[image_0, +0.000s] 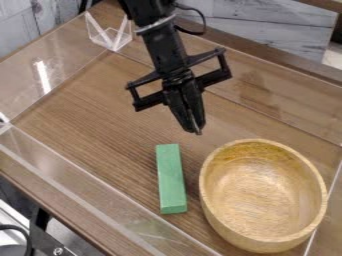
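My black gripper (193, 120) hangs over the middle of the wooden table, pointing down, its fingers shut with nothing visible between them. Below it, slightly to the left, a green rectangular block (171, 178) lies flat on the table. To the right of the block, a large round yellow bowl (262, 236) stands at the lower right, appearing empty.
The wooden table (80, 130) is clear to the left of the block and behind the bowl. A clear plastic object (110, 32) is at the back left. A black cable runs at the lower left corner.
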